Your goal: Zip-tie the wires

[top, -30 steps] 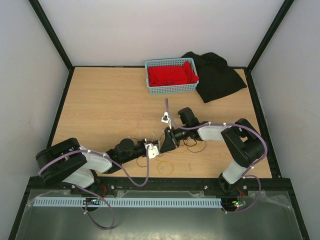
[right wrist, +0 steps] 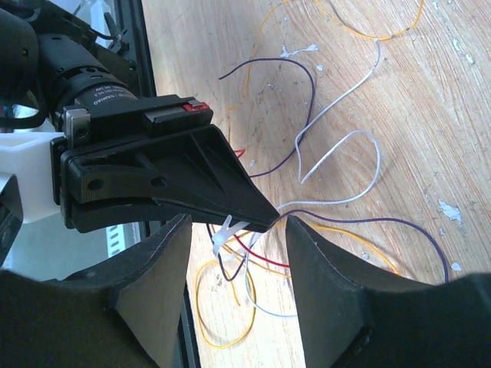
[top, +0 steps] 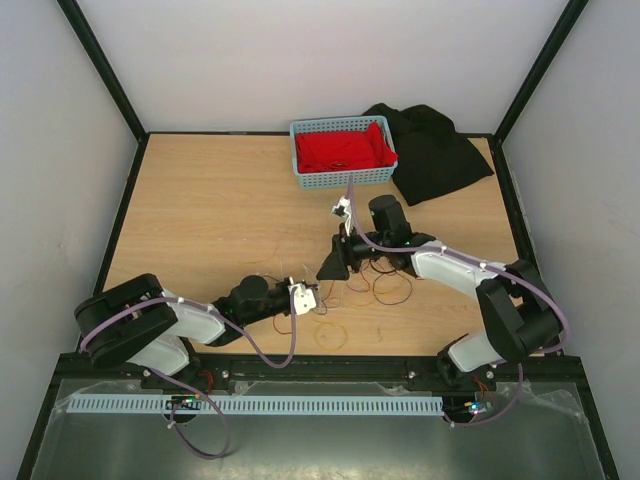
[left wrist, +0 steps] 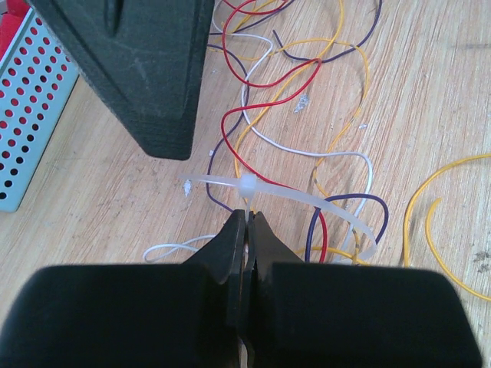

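Note:
My left gripper (top: 316, 294) is low over the front middle of the table, shut on a translucent zip tie (left wrist: 295, 195) at its head (left wrist: 247, 184), just at the fingertips. The tie curves rightward around part of the bundle of red, blue, white and yellow wires (left wrist: 322, 230); whether it forms a closed loop is unclear. My right gripper (top: 333, 268) stands open just above and beside the left one, its fingers (right wrist: 165, 291) apart; in the right wrist view the tie shows beyond them, at the left gripper's tips.
A blue basket (top: 343, 180) with red cloth (top: 340, 150) sits at the back, beside a black cloth (top: 435, 155). Loose yellow wire (left wrist: 453, 161) lies to the right in the left wrist view. The table's left half (top: 190, 200) is clear.
My right gripper and arm have risen and shifted up in the top view, slightly away from the left gripper. The left arm has barely moved.

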